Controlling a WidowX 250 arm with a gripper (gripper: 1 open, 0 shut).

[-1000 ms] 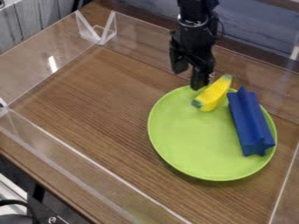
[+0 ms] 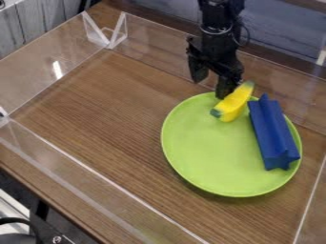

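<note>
A black gripper [image 2: 212,74] hangs at the back centre, fingers pointing down and spread open just behind the yellow object [image 2: 234,101]. That object, banana-like with a teal patch at its lower end, lies tilted on the upper part of a green plate [image 2: 204,157]. Whether the right finger touches it is unclear. A long blue block [image 2: 273,134] lies on the plate's right side.
The wooden surface [image 2: 90,124] is clear to the left and front. Clear walls edge the workspace, with a white bracket at the upper left and a black cable at the bottom left corner.
The gripper has shifted slightly to the right, toward the upper end of the yellow object. The plate and blue block have not visibly moved.
</note>
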